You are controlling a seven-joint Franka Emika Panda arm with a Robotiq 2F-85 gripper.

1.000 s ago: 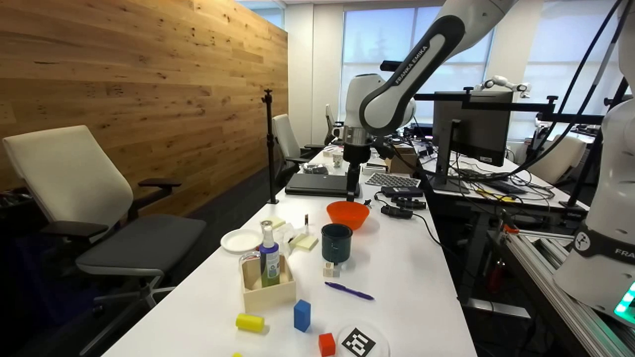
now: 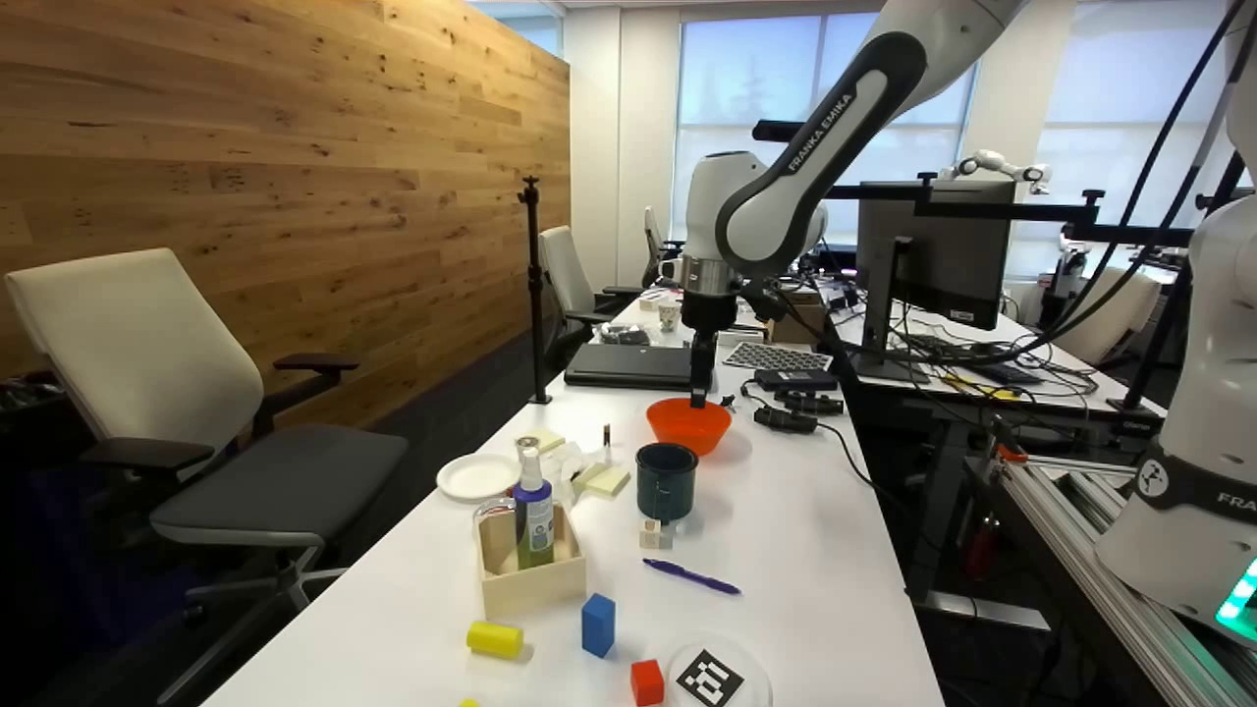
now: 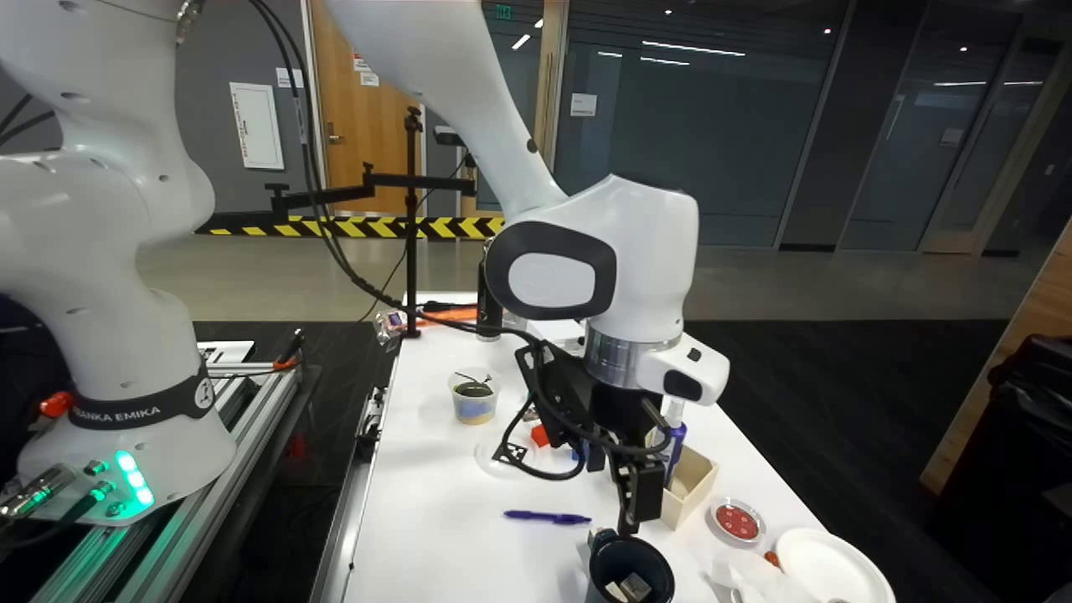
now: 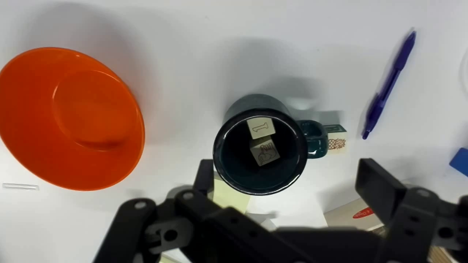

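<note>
My gripper stands open above the table, its two fingers wide apart with nothing between them. In the wrist view, a dark teal mug point(image 4: 233, 174) stands upright just ahead of the gap between the fingers. Two pale wooden blocks lie inside it, one marked with a 1 point(image 4: 260, 127) and one with a hand point(image 4: 265, 152). Beside the mug's handle a third block point(image 4: 336, 143) rests on the table, partly covered by it. An empty orange bowl point(image 4: 94, 114) sits to the left in that view.
A purple pen point(image 4: 389, 85) lies to the mug's right. Near it stand a cream box point(image 2: 533, 591) with a spray bottle point(image 2: 533, 518), a white plate point(image 2: 477, 476) and sticky notes point(image 4: 231, 193). Blue point(image 2: 598, 625), red point(image 2: 647, 682) and yellow point(image 2: 495, 640) blocks lie at the near end.
My gripper has come down slightly and shifted a little to the right in exterior view 1. The mug, bowl and other objects have stayed in place.
</note>
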